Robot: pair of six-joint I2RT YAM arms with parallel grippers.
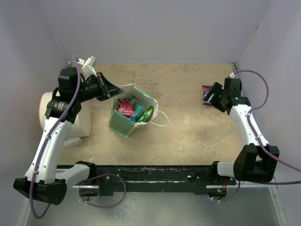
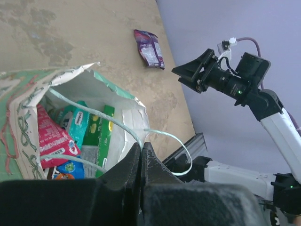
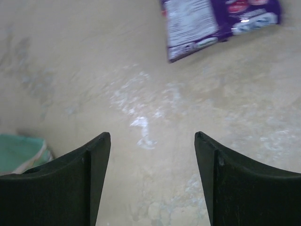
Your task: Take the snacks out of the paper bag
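The paper bag (image 1: 124,125) stands open at left centre of the table. Inside it lie several snacks: a red pack (image 2: 52,136), a teal pack (image 2: 75,123) and a green pack (image 2: 105,134). My left gripper (image 1: 121,90) is at the bag's upper left rim, shut on a pale cord handle (image 2: 101,114) that runs to its fingertips. Off to the right, a purple snack pack (image 1: 206,94) lies flat on the table. Beside and over it is my right gripper, open, with nothing between its fingers; part of the pack is hidden from above.
Between bag and purple pack the tabletop (image 1: 181,89) is clear. The bag's other handle (image 1: 164,120) loops out to the right. A white cylinder (image 1: 82,120) stands behind the left arm, and grey walls close in both sides.
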